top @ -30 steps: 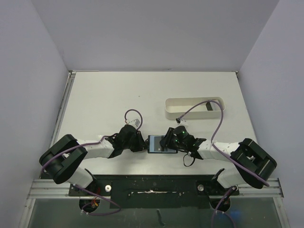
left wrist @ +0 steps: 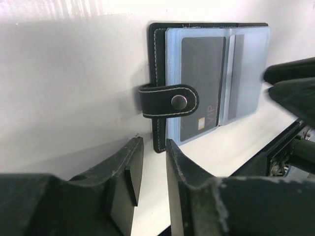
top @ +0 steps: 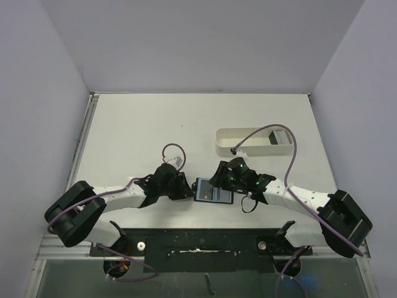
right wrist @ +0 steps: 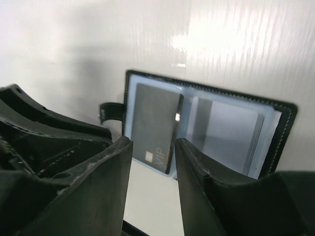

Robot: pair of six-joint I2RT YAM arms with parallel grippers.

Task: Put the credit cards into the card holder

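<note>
The card holder (left wrist: 153, 64) lies unfolded on the table, with clear pockets and a black strap (left wrist: 170, 101). A dark VIP card (right wrist: 152, 115) sits deep in its left pocket, a thin dark edge showing near the fold. The right pocket (right wrist: 224, 130) looks pale, with a grey strip along its inner side. My left gripper is just off the strap at the holder's left edge, its fingers parted and empty. Over the holder hangs my right gripper, open with nothing between its fingers.
A white open box (top: 224, 152) stands behind and to the right, with a dark item (top: 273, 138) at its right end. The back left of the table (top: 136, 124) is bare. Both grippers are close together over the holder.
The card has slid deeper into the left pocket. My right gripper has lifted away from the card and opened wider.
</note>
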